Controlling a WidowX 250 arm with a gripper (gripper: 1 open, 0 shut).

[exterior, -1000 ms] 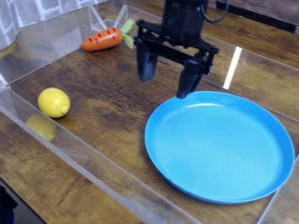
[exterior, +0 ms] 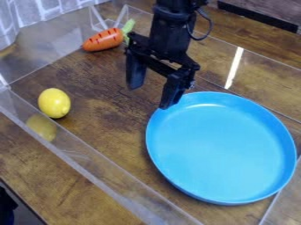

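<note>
My black gripper (exterior: 157, 79) hangs open over the wooden table, its fingers spread with nothing between them, just above and left of the blue plate (exterior: 219, 149). A yellow lemon-like object (exterior: 55, 103) lies on the wood at the left. An orange carrot (exterior: 102, 38) lies at the back left, beyond the gripper.
Clear plastic walls edge the workspace at the left and front left (exterior: 99, 169). Bare wood (exterior: 100, 132) lies between the yellow object and the plate, and more at the back right.
My gripper has come toward the camera and somewhat lower in the view. The plate, yellow object and carrot have not visibly moved.
</note>
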